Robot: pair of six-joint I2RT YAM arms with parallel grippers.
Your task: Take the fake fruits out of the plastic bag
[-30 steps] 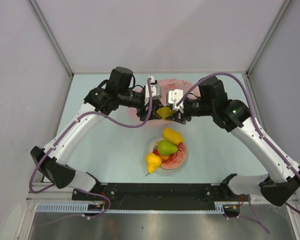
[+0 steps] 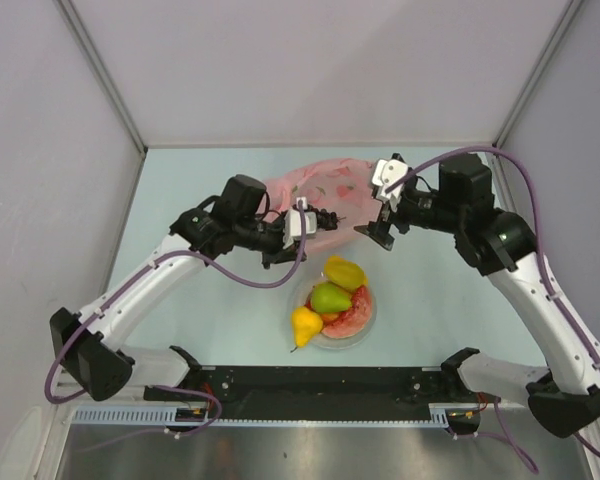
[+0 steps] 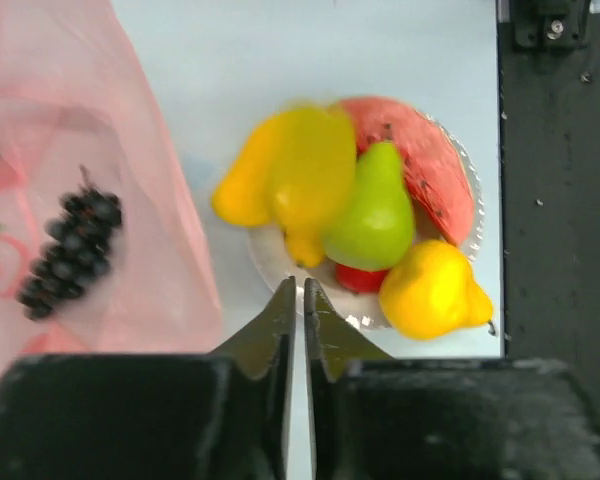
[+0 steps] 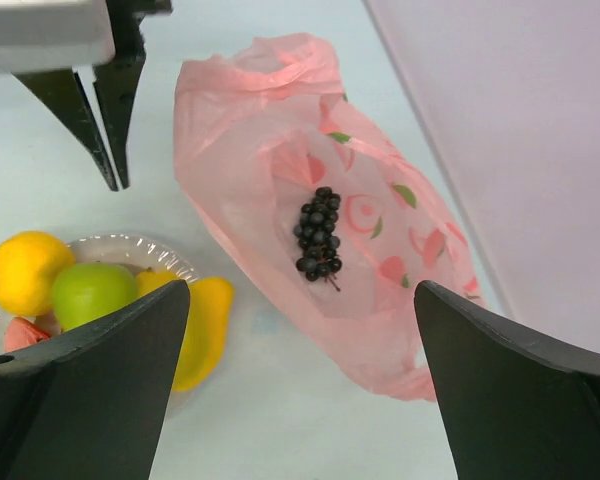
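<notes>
A pink printed plastic bag (image 2: 330,180) lies open at the back; in the right wrist view, black grapes (image 4: 318,233) rest inside the bag (image 4: 235,215). The same grapes (image 3: 72,253) show in the left wrist view. My left gripper is shut to a narrow gap, with no fruit visible between its fingers. It hangs between the bag and a clear plate (image 2: 337,342). My right gripper stands wide open and empty, at the bag's right side. Over the plate, a yellow fruit (image 3: 315,175) looks blurred in the left wrist view.
On the plate are a green pear (image 2: 330,298), a yellow mango-like fruit (image 2: 345,272), a red melon slice (image 2: 352,318) and a yellow pear (image 2: 306,324) over the front-left rim. Bare table lies to both sides.
A yellow fruit was between both grippers and is no longer there. The right gripper has moved away to the right; the left has come slightly down and left. Black grapes now show.
</notes>
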